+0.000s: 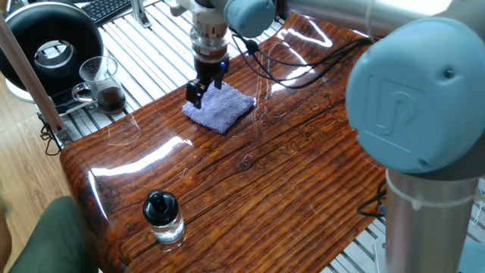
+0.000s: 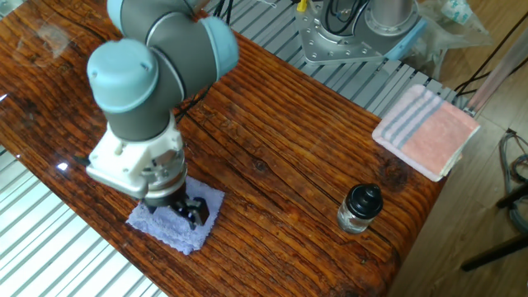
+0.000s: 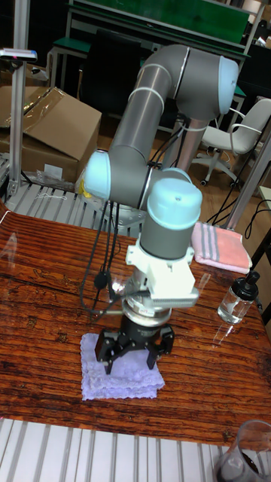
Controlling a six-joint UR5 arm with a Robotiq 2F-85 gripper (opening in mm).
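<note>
A folded purple cloth (image 1: pixel 221 111) lies on the brown wooden table, close to its long edge by the slatted metal surface. Just over the cloth, my gripper (image 3: pixel 131 365) points down with its two black fingers (image 3: pixel 105 347) spread apart. Nothing shows between them. In exterior view 2 the gripper (image 2: pixel 196 219) hides part of the cloth (image 2: pixel 183 236). Whether the fingertips touch the fabric, I cannot tell.
A clear bottle with a black pump top (image 1: pixel 161 218) stands on the table. A pink towel with grey stripes (image 2: pixel 425 132) lies at the table's edge. A glass mug of dark liquid (image 1: pixel 111 98) stands beyond the other edge. Mid-table is clear.
</note>
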